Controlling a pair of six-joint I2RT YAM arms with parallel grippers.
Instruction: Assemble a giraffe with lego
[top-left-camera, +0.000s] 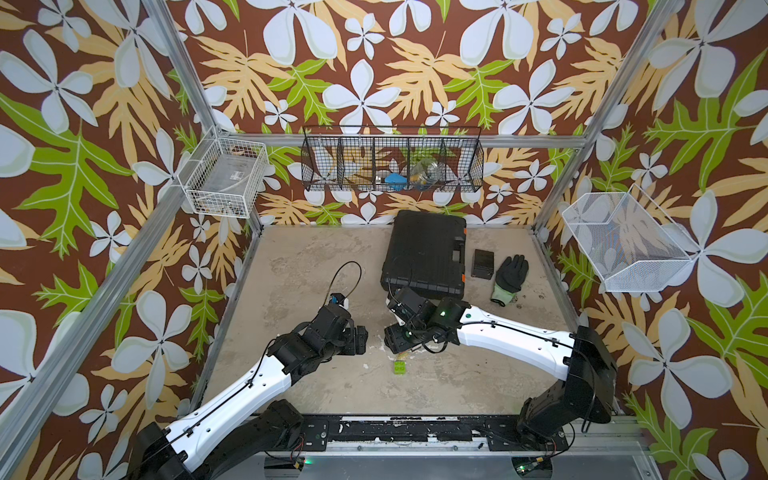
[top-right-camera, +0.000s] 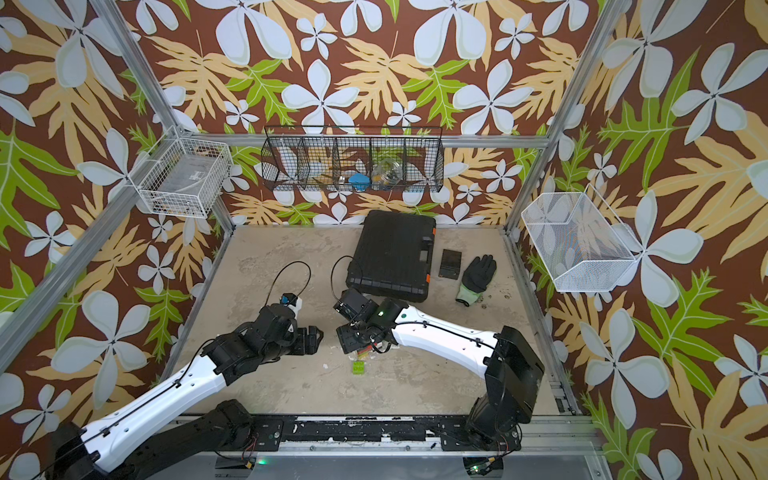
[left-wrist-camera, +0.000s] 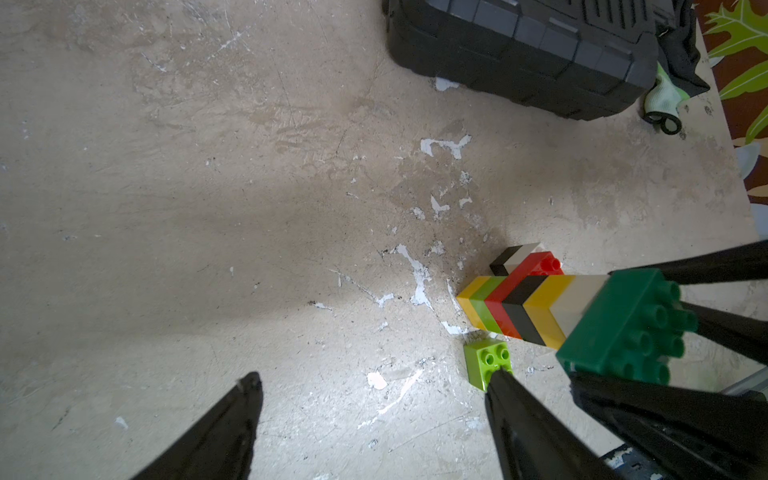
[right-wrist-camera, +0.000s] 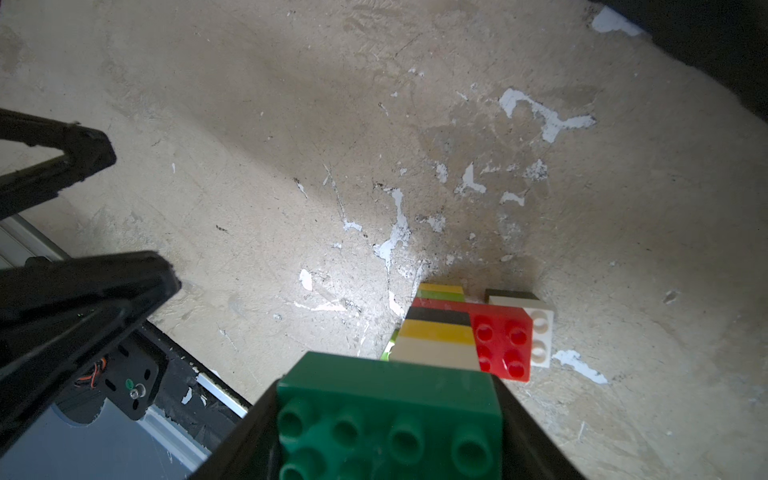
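A multicoloured brick column (left-wrist-camera: 532, 308) stands on the table, its layers yellow, lime, red, black, yellow and white. At its top is a dark green brick (right-wrist-camera: 389, 392), studs toward the right wrist camera. My right gripper has one finger on each side of that green brick; whether they press on it is not clear. A red brick (right-wrist-camera: 508, 340) juts out low on the column, beside a white brick (right-wrist-camera: 541, 328). Close by lies a loose lime brick (left-wrist-camera: 485, 364). My left gripper is open over bare table, left of the column, with nothing between its fingers.
Behind the arms lies a large black case (top-left-camera: 424, 254). To its right are a small dark box (top-left-camera: 483, 264) and a glove (top-left-camera: 510, 278). The left part of the table is clear. The two grippers hang close together.
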